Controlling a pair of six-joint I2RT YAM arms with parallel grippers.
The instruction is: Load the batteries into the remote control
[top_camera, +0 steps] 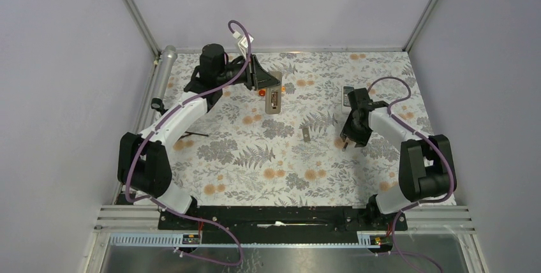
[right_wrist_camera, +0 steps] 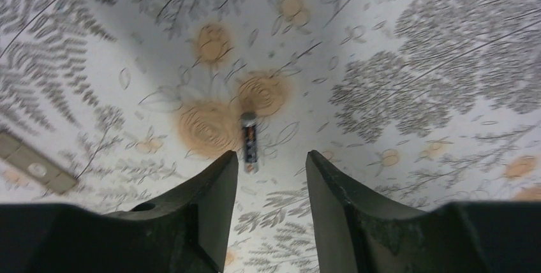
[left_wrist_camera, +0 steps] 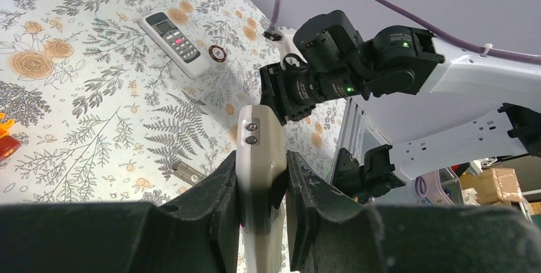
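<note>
My left gripper (top_camera: 264, 80) is shut on the remote control body (left_wrist_camera: 261, 164), held upright in the air at the back centre, its battery compartment showing in the top view. On the table at right lies a small battery (right_wrist_camera: 249, 139), with my right gripper just above it, fingers apart and nothing between them.
A small metal plate (top_camera: 306, 133) lies mid-table, probably the cover. A second remote (left_wrist_camera: 175, 42) and a dark ring (left_wrist_camera: 217, 53) are at the back right. An orange toy (left_wrist_camera: 6, 139) is behind the left gripper. The front of the table is clear.
</note>
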